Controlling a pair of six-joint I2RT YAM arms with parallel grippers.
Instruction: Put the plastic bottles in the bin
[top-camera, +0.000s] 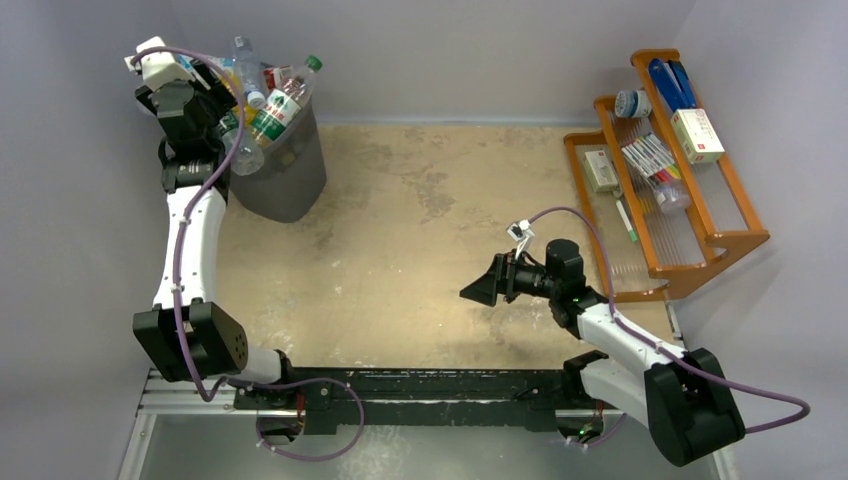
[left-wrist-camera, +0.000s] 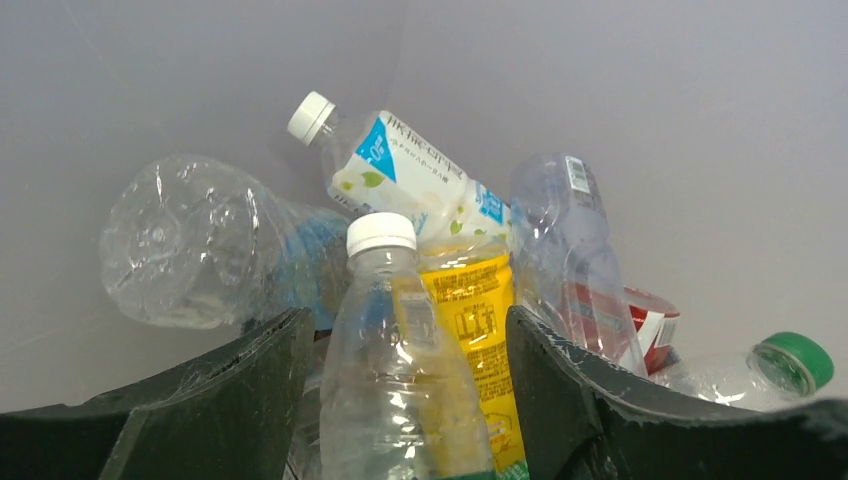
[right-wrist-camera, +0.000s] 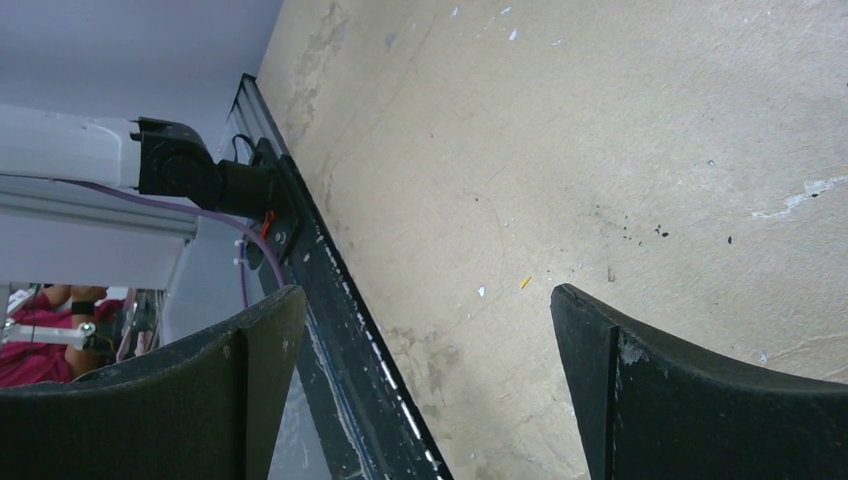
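Note:
A grey bin (top-camera: 285, 185) at the back left is heaped with plastic bottles, among them a green-capped one (top-camera: 282, 105) and a pale blue one (top-camera: 250, 70). My left gripper (top-camera: 190, 95) is over the bin's left part, open, as the left wrist view shows, around a clear white-capped bottle (left-wrist-camera: 398, 370) lying among a yellow-labelled bottle (left-wrist-camera: 467, 320) and others. Whether its fingers touch that bottle I cannot tell. My right gripper (top-camera: 490, 280) hangs open over the bare table, with nothing between its fingers.
A wooden shelf (top-camera: 735, 240) with boxes, pens and other small items stands at the right. The middle of the table (top-camera: 390, 250) is clear. Walls close in at the back and sides.

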